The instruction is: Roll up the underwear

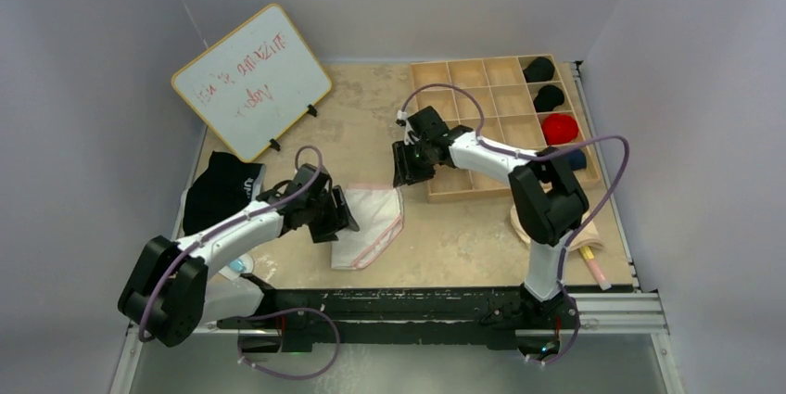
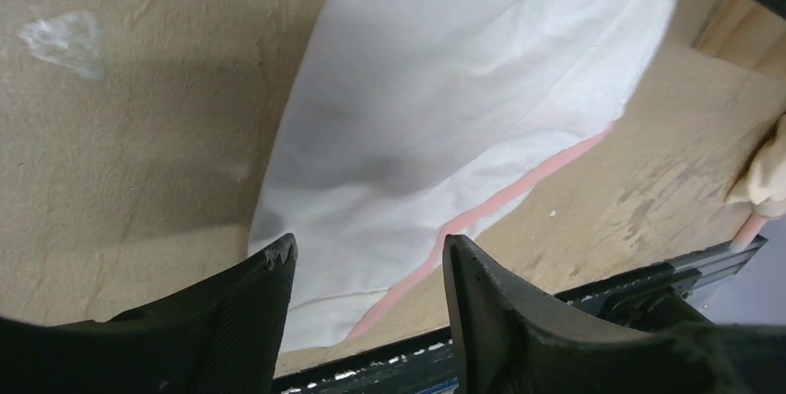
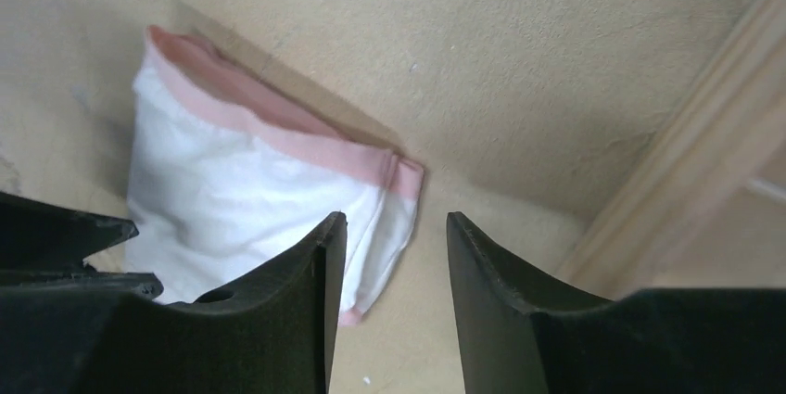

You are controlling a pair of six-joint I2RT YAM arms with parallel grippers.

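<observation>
The white underwear with pink trim (image 1: 371,227) lies flat and folded on the beige table (image 1: 436,246). My left gripper (image 1: 335,220) is over its left part; in the left wrist view its two fingers stand apart above the near end, nothing seen held between them. My right gripper (image 1: 410,168) hangs just beyond the cloth's upper right corner, fingers apart and empty; in the right wrist view the pink waistband (image 3: 306,139) lies just ahead of them.
A wooden compartment box (image 1: 463,192) with dark and red balls stands at the back right. A whiteboard (image 1: 241,88) and black cloth (image 1: 218,190) are at the left. A beige item with a stick (image 1: 584,236) lies at the right.
</observation>
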